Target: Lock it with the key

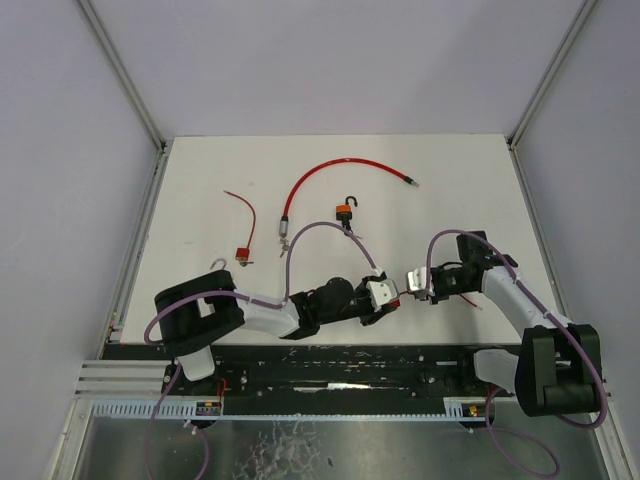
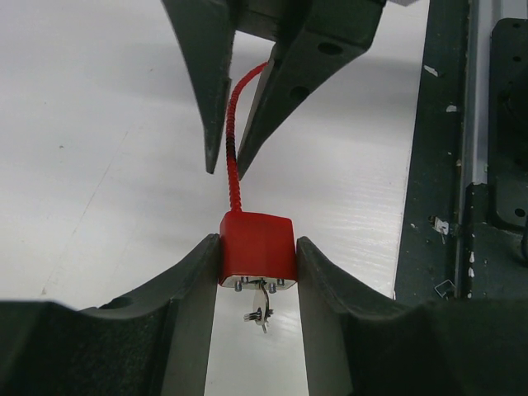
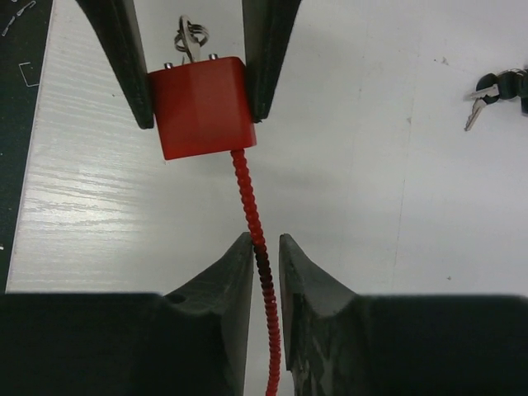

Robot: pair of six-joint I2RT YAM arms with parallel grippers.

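Observation:
My left gripper (image 1: 385, 300) is shut on a red block (image 2: 256, 247) with small metal keys and pins, seen close in both wrist views. A red cord (image 3: 247, 191) runs from the block into the gap between the fingertips of my right gripper (image 1: 415, 283), which are close around it; whether they grip it is unclear. A bunch of dark keys (image 3: 495, 91) lies on the white table at the upper right of the right wrist view.
A long red hose (image 1: 348, 160) arches across the back. An orange-black piece (image 1: 344, 213) lies mid-table, another small red block (image 1: 242, 255) with a cord at left.

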